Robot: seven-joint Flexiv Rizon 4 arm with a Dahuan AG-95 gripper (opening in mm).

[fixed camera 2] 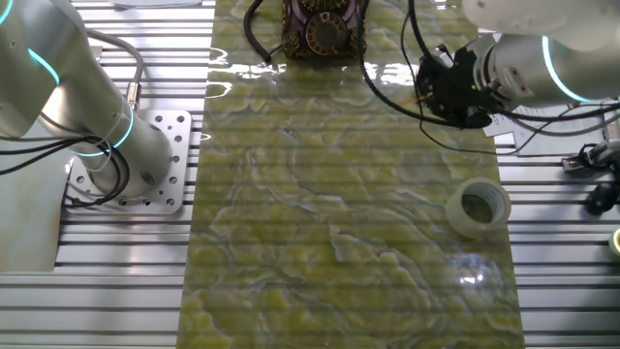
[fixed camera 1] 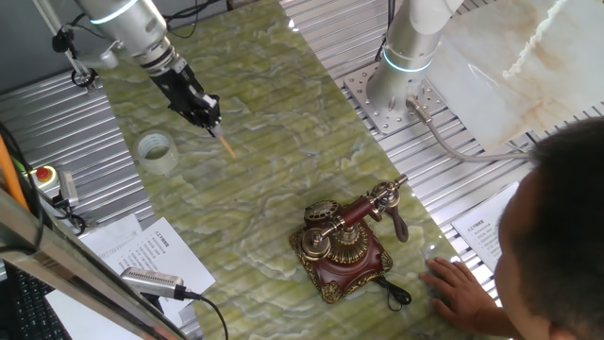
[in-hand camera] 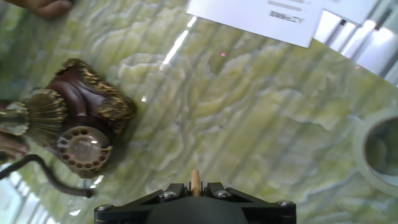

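My gripper is shut on a thin wooden stick, which juts out beyond the fingertips over the green marbled table. In the wrist view the stick shows end-on between the two black fingers. An antique-style telephone, dark red with gold trim, stands on the table well apart from the stick. Its rotary dial is at the left in the wrist view. The receiver lies across the top of the phone.
A roll of clear tape lies close to my gripper. A person's hand rests on the table edge beside the phone. A second robot arm's base stands across the table. Papers lie near the front left. The middle of the table is clear.
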